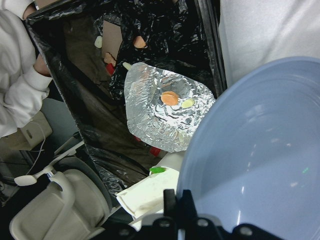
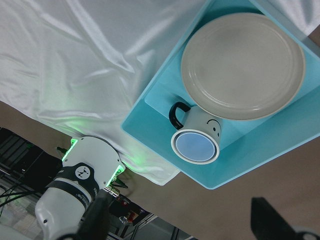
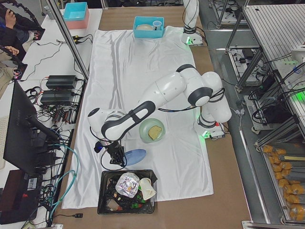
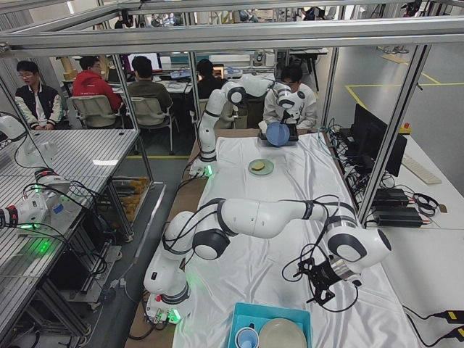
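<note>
My left gripper point(image 3: 119, 157) is shut on the rim of a blue plate point(image 1: 250, 150), held just behind the black-lined bin point(image 3: 102, 200). The bin holds crumpled foil point(image 1: 150, 115) with small food pieces on it, paper and scraps. A green plate point(image 3: 145, 136) with a yellow piece lies on the cloth. My right gripper point(image 4: 322, 279) stands open above the blue tub point(image 2: 150, 135), which holds a beige plate point(image 2: 242, 65) and a white mug point(image 2: 202, 130) with a dark handle.
The white cloth point(image 3: 128, 62) is mostly clear between the two ends. A monitor point(image 3: 21, 133) and cables line one long side; metal frame posts surround the table.
</note>
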